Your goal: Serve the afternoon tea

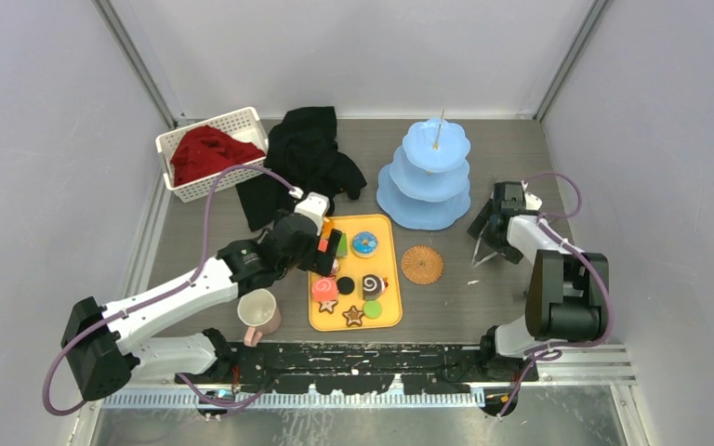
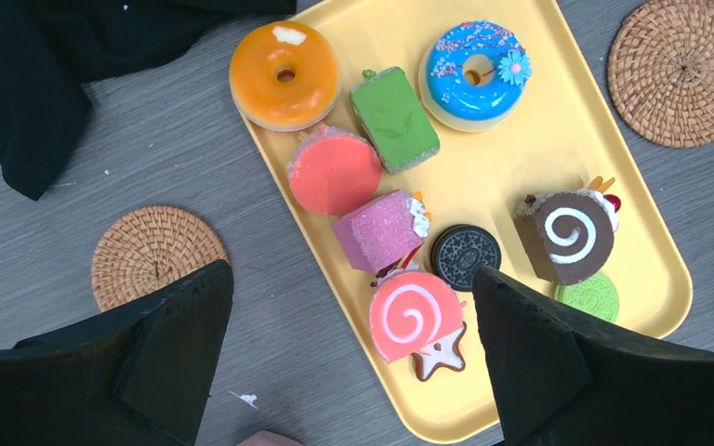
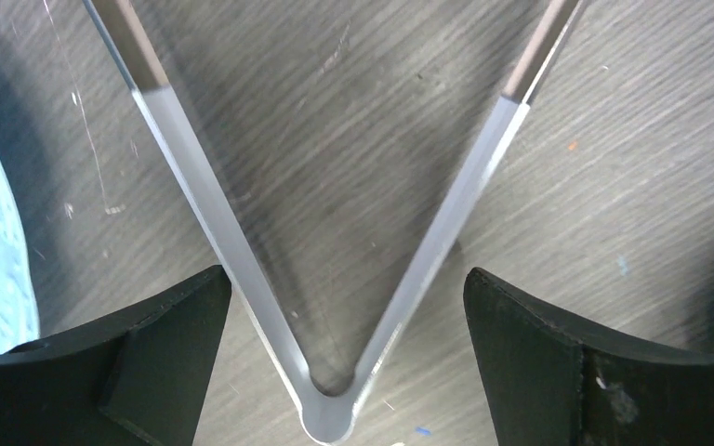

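Observation:
A yellow tray (image 1: 393, 279) holds several sweets, among them a blue donut (image 2: 477, 74), an orange donut (image 2: 285, 74), a green cake (image 2: 395, 119), a pink swirl roll (image 2: 416, 314) and a chocolate roll (image 2: 567, 237). Over the tray's left side hovers my left gripper, open and empty, its fingers apart above the sweets. A blue three-tier stand (image 1: 414, 214) is bare on the tiers that show. To its right, my right gripper is open above V-shaped silver tongs (image 3: 214, 204) lying on the table, their bend between its fingers but not gripped.
A woven coaster (image 1: 422, 265) lies right of the tray; another (image 2: 156, 253) shows left of it. A pink mug (image 1: 258, 312) stands at the front left. Behind are a black cloth (image 1: 311, 153) and a white basket (image 1: 242, 121) with red cloth.

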